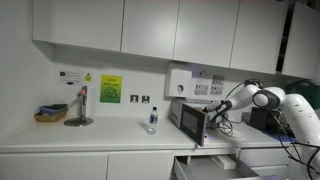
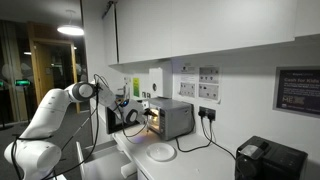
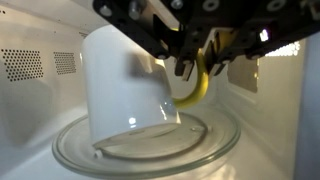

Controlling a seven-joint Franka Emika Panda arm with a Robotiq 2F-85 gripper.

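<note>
A white mug [image 3: 130, 90] with a yellow handle [image 3: 200, 85] is inside the microwave [image 2: 170, 118]. My gripper is shut on the handle, its fingers partly dark against the yellow. In the wrist view the mug leans a little and covers part of the glass turntable [image 3: 215, 140]. Whether its base rests on the glass or hangs just above cannot be told. The microwave door [image 1: 192, 123] stands open, and the arm reaches in from the right in exterior view 1. Neither exterior view shows the mug clearly.
A white plate [image 2: 161, 152] lies on the counter near the microwave. Below the counter a drawer [image 1: 215, 168] is pulled out. A bottle [image 1: 153, 121] stands left of the microwave, and a black appliance [image 2: 268, 160] sits further along. Microwave walls closely surround the gripper.
</note>
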